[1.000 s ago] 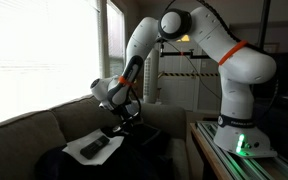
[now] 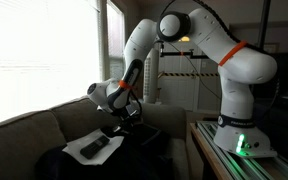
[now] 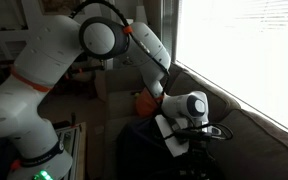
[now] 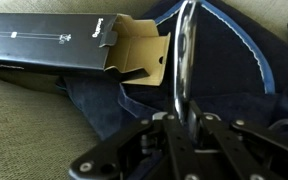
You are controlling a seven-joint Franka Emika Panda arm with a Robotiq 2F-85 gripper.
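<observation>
In the wrist view my gripper is shut on a shiny metal rod [image 4: 185, 50], which extends from the fingers to the top edge of the frame. To its left lies a long black box [image 4: 46, 42], its brown cardboard flap [image 4: 142, 52] open towards the rod. Dark blue cloth [image 4: 226, 62] with a lighter blue edge lies beneath. Exterior view 1 has the gripper [image 2: 125, 127] low over the couch, close to the dark cloth; the rod is too small to make out there.
A grey-beige couch [image 2: 29, 135] runs along the window wall. A pale sheet or cloth [image 2: 106, 151] lies on the dark cloth in exterior view 1, with a dark item [image 2: 92, 148] on it. A table edge [image 2: 216, 155] stands at the right, by the arm's base.
</observation>
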